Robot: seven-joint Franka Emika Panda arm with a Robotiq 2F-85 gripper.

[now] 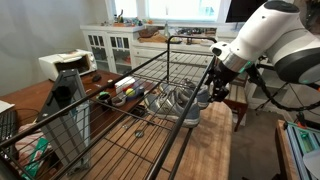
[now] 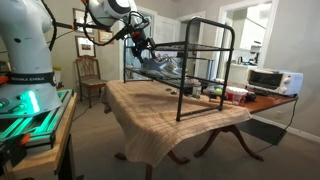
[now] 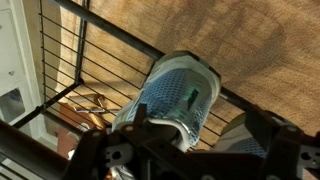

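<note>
My gripper is open, its dark fingers spread across the near part of a blue-grey shoe (image 3: pixel 182 88) in the wrist view. That shoe lies on the wire rack; whether a finger touches it I cannot tell. A second shoe (image 3: pixel 243 139) sits beside it, partly hidden by the right finger. In exterior view 1 the grey shoes (image 1: pixel 190 108) rest together on the rack (image 1: pixel 130 150), the gripper low beside them at the rack's far end. Exterior view 2 shows the gripper only small and dark, near the shoes.
The rack's dark rails (image 2: pixel 180 88) stand close around the shoes. Small items lie behind on the wooden table, and a toaster oven (image 2: pixel 272 82) stands farther off. In the wrist view, the cloth on the table lies beside the rack.
</note>
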